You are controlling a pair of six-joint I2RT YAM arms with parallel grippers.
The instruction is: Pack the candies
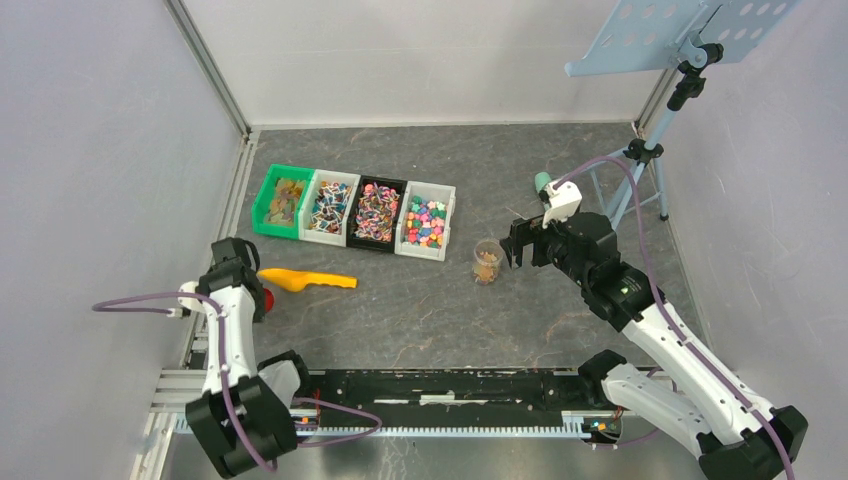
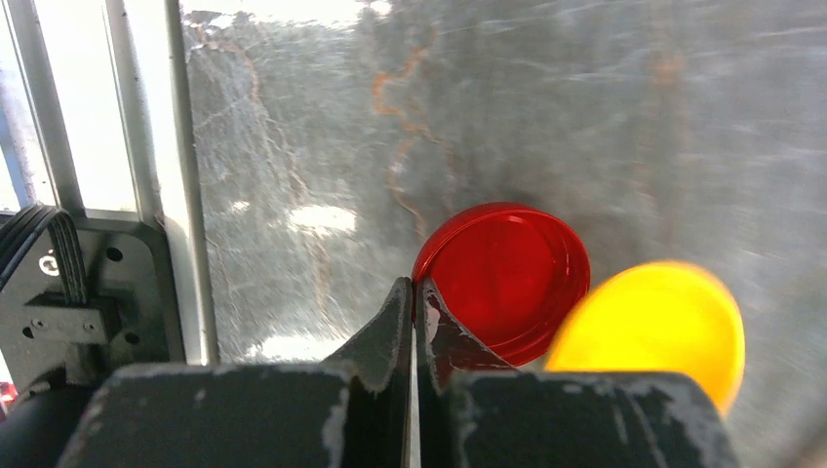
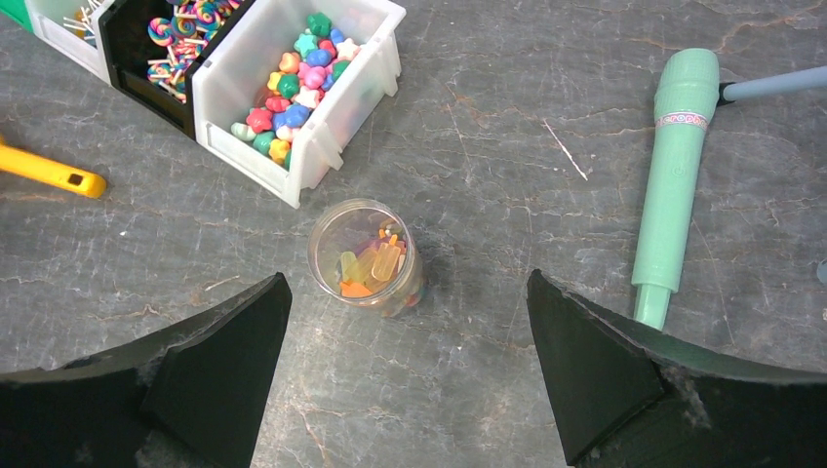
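Note:
A shallow red lid (image 2: 507,278) is tilted at the tips of my left gripper, its near edge pinched between the two fingers. From above, part of the lid (image 1: 268,300) shows beside the left arm. The yellow scoop (image 1: 300,281) lies just right of it, its rounded end blurred in the left wrist view. A clear round jar (image 3: 366,255) stands upright and uncovered, with candies inside. Over the floor near that jar, my right gripper is open, its fingers wide apart and empty.
Along the back left, a green bin (image 1: 262,205), a white bin (image 1: 312,235), a black bin (image 1: 354,240) and another white bin (image 1: 448,215) hold candies. A pale green tube (image 3: 673,185) and a stand (image 1: 650,170) are at the right. The middle floor is clear.

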